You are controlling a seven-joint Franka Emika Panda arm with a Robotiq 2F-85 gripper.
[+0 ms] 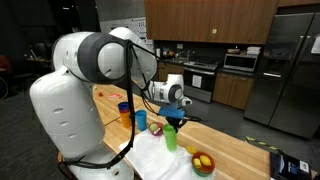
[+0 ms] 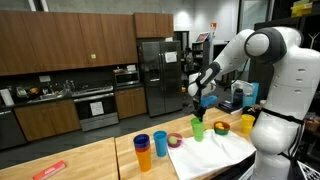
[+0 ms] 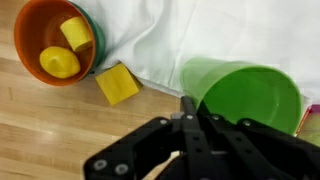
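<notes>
A green cup (image 1: 170,138) stands upright on the white cloth, as far as I can tell. The wrist view shows the cup (image 3: 255,105) from above, its wide mouth off to the right. My gripper is shut on the near side of its rim, with the cup's wall between the fingertips. From the side, the gripper (image 1: 172,123) sits directly over the cup's top edge. In the second exterior view, the green cup (image 2: 197,132) is below the arm, and the fingers are too small to make out there.
An orange bowl (image 3: 47,83) with yellow pieces and a yellow block (image 3: 119,85) lie to one side. Blue cups (image 1: 141,118), an orange cup (image 2: 144,160) and a reddish dish (image 1: 155,128) stand on the other. White cloth (image 2: 205,156) lies bare in front. A person (image 1: 174,95) is behind the table.
</notes>
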